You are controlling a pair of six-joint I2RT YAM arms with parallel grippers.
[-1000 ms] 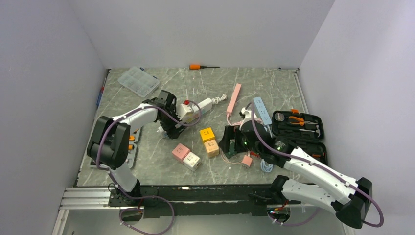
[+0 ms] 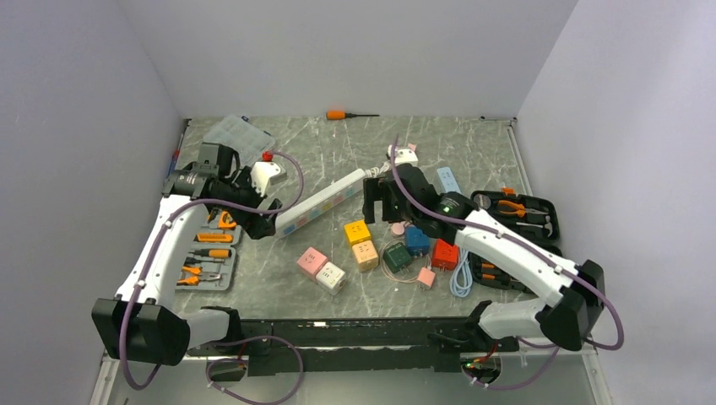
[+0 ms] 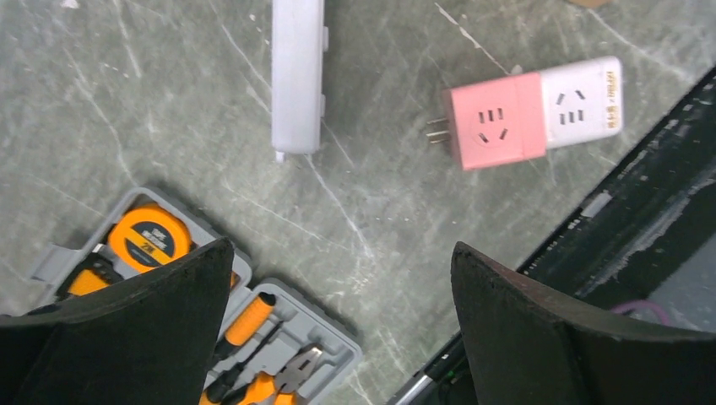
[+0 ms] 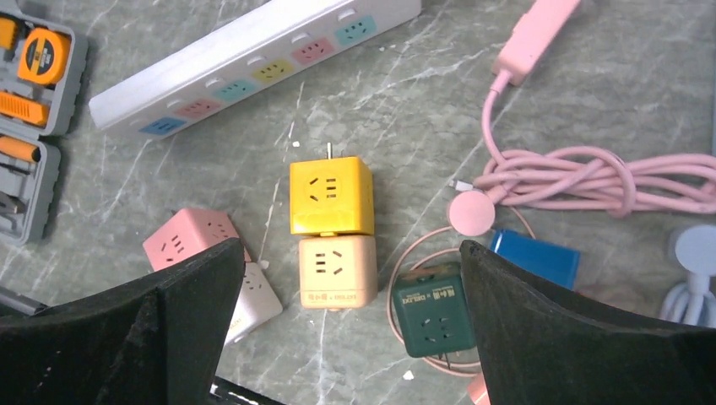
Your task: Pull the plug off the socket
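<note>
A pink cube socket (image 3: 496,122) with bare prongs lies end to end with a white one (image 3: 581,101), the two touching. Right of that pair, a yellow cube socket (image 4: 332,196) butts against a peach one (image 4: 338,272); a single pin sticks out of the yellow one's far side. My left gripper hovers open at the left, between the tool case and the pink-white pair, holding nothing. Also open and empty, my right gripper is above the table, with the peach cube and part of the dark green cube (image 4: 436,309) showing between its fingers.
The long white power strip (image 2: 325,202) lies diagonally behind the cubes. A blue cube (image 2: 416,240), a red cube (image 2: 445,255), cables and a black tool case (image 2: 515,218) crowd the right. At the left is a grey tool case (image 2: 207,278). Bare table lies in front of the strip's left end.
My left gripper has drawn back to the left, off the power strip's near end. My right gripper has shifted left and toward the back. The cubes lie where they were.
</note>
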